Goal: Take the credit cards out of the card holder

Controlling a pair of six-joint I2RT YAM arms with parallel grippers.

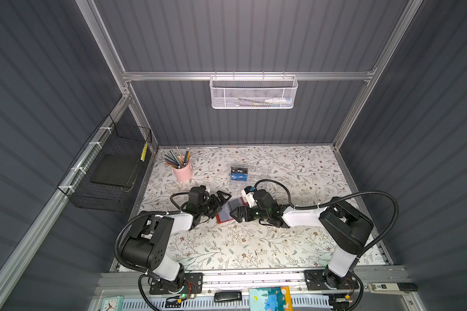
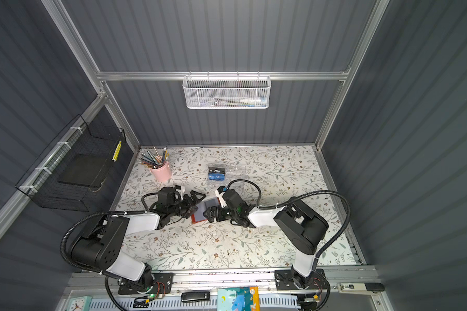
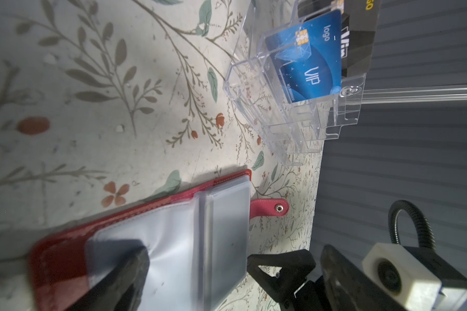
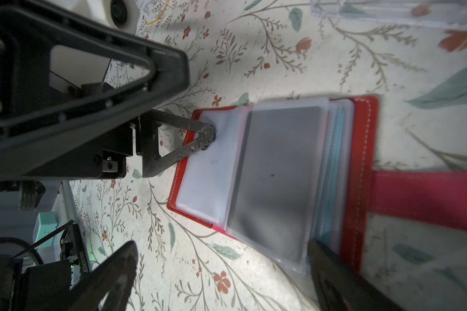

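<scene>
The red card holder [image 4: 361,176] lies open on the table, its clear sleeves [image 4: 280,171] spread across it. Pale blue layers show along one side of the sleeve stack; whether they are cards cannot be made out. In the left wrist view the card holder [image 3: 62,254] shows its snap strap [image 3: 267,207]. My left gripper [image 1: 220,202] is over the left part of the holder, open, one fingertip [image 4: 206,135] at or just above the left sleeve. Also open, my right gripper [image 1: 239,212] is over the holder's right side. Neither has anything visibly held.
Behind the holder, a clear acrylic stand [image 3: 290,119] bears a blue card [image 3: 308,57] and a black card [image 3: 359,41]. A pink pencil cup [image 1: 182,172] stands back left. The table's front [image 1: 244,248] is clear.
</scene>
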